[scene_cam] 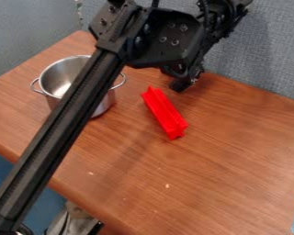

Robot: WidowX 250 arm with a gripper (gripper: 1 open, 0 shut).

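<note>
A stainless steel pot (62, 75) with two loop handles sits on the wooden table at the left, partly behind a long black arm bar. A red elongated block (164, 112) lies on the table right of the pot. The black robot arm (168, 39) fills the top centre. Its dark lower end reaches down toward the table just above the block; whether that is the gripper, and how its fingers stand, I cannot tell.
The right half of the wooden table (235, 165) is clear. A grey padded wall stands behind the table. The black bar crosses the view diagonally down to the lower left.
</note>
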